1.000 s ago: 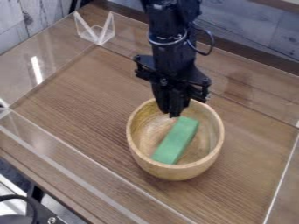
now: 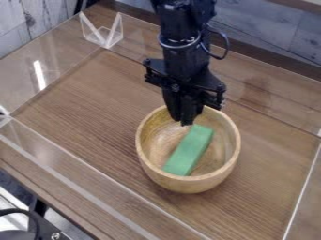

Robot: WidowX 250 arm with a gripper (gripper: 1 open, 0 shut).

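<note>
A black robot arm reaches down from the top centre of the camera view to a wooden bowl [image 2: 153, 164]. Its gripper [image 2: 186, 114] hangs over the bowl's back part; whether it is open or shut is unclear. A green rectangular block [image 2: 190, 150] lies in the bowl, in front of and below the gripper, slanting from back right to front left.
The wooden table [image 2: 75, 112] is clear to the left and right of the bowl. A clear plastic piece [image 2: 103, 30] stands at the back left. Dark cables lie at the lower left corner.
The arm and gripper have shifted very slightly; the bowl and green block look the same.
</note>
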